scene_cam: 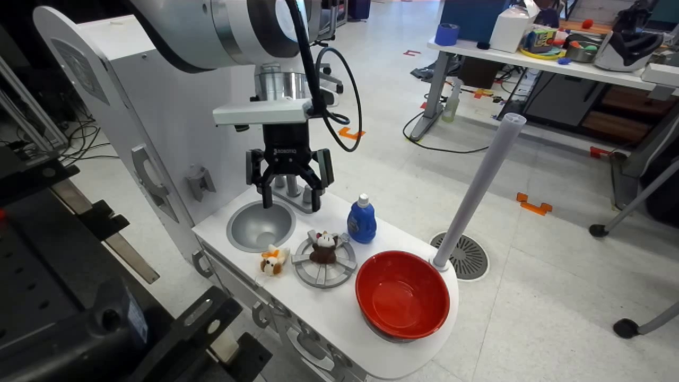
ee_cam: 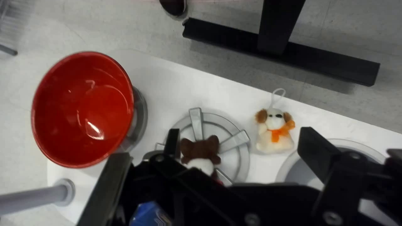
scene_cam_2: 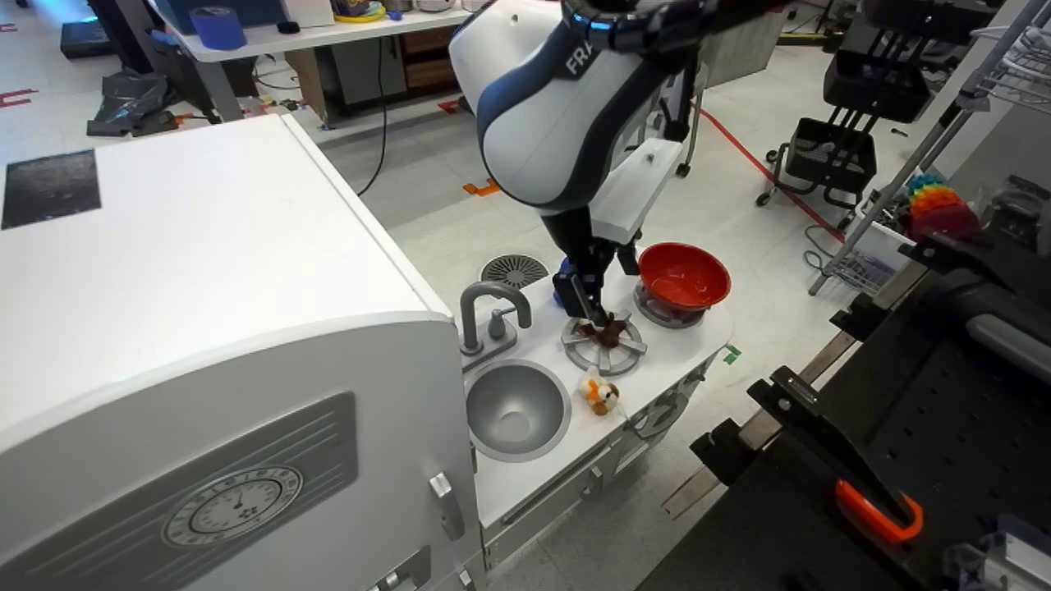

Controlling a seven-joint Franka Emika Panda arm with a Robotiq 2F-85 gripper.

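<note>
My gripper (scene_cam: 291, 207) hangs above the toy kitchen counter with its fingers spread wide and nothing between them. In the wrist view its two fingertips stand far apart, with a brown and white plush toy (ee_cam: 199, 148) near the left one. That toy sits on the grey stove ring (scene_cam: 321, 283). Nearer the counter's front edge, a cream plush dog (ee_cam: 275, 131) with an orange bow lies between the ring and the sink (scene_cam: 261, 227). A red bowl (scene_cam: 402, 294) rests toward the counter's rounded end. Behind the ring a blue bottle (scene_cam: 361, 220) stands upright.
A grey faucet (scene_cam_2: 493, 315) rises behind the sink. The tall white cabinet (scene_cam_2: 197, 266) borders the counter on the sink side. A grey post (scene_cam: 477, 191) stands beside the bowl. Bare counter (scene_cam: 328, 312) shows in front of the ring.
</note>
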